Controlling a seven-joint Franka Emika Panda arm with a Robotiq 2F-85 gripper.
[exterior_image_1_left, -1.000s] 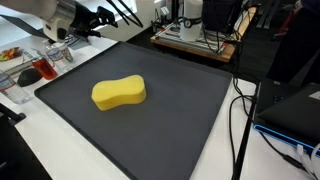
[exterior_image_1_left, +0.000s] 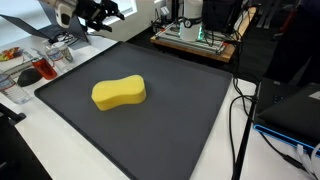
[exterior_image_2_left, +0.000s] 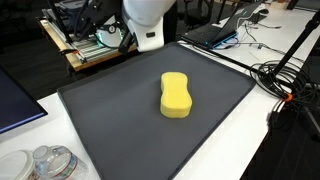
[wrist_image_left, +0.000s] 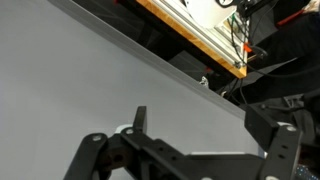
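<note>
A yellow sponge-like block (exterior_image_1_left: 119, 92), narrowed at its middle, lies on the dark grey mat (exterior_image_1_left: 165, 130). The second exterior view also has the yellow block (exterior_image_2_left: 175, 97), standing clear of everything around it. My gripper is open in the wrist view, its two black fingers wide apart with no object visible between them. Below it there is mostly bare grey surface. From the first exterior view, the arm (exterior_image_1_left: 85, 14) is at the top left, beyond the mat's far end and well away from the block.
A red container stands at the left beside the mat. A wooden-edged box (exterior_image_1_left: 196, 42) sits at the back. Clear containers (exterior_image_2_left: 58, 163) are at the lower left of the second exterior view. Black cables run along the mat's side. Much of the mat is bare.
Over the last second the arm has shifted and turned at the top left of the first exterior view, now sitting higher in the frame. The yellow block has stayed put.
</note>
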